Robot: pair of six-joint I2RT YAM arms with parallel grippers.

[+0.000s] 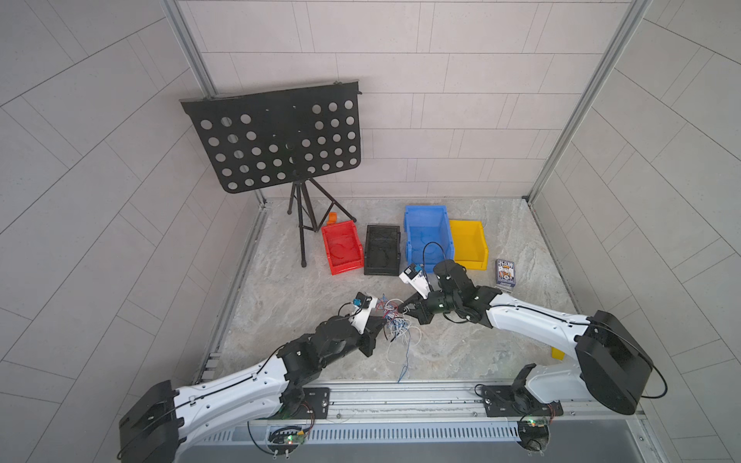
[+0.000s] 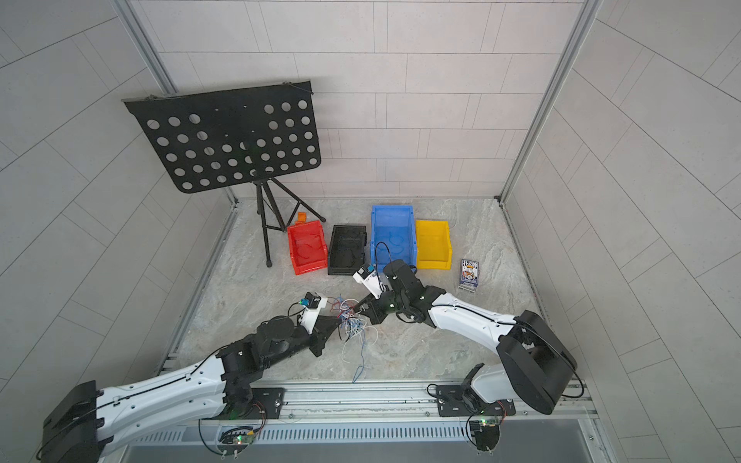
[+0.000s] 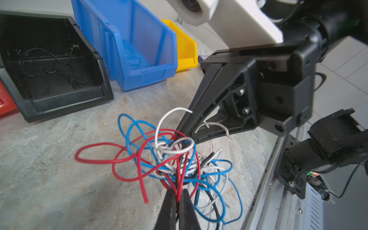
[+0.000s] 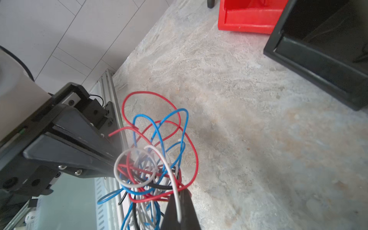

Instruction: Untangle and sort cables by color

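Observation:
A tangle of red, blue, white and black cables (image 3: 207,178) is bunched between my two grippers, over the middle of the table. In the left wrist view, my left gripper is shut with a red cable (image 3: 180,182) running down between its fingertips. Close on the tangle's other side is my right gripper, also shut. A white cable (image 4: 173,184) runs down into the line between its fingers in the right wrist view. Loops of red and blue stand up from the bunch; a blue strand (image 1: 405,362) trails toward the front edge. Crossings inside the bunch are hidden.
Behind the tangle stand a red bin (image 1: 342,247), a black bin (image 1: 382,250), a blue bin (image 1: 427,223) and a yellow bin (image 1: 471,243), with cables visible in the black and blue ones. A music stand (image 1: 285,139) rises back left; a card box (image 1: 504,271) lies right.

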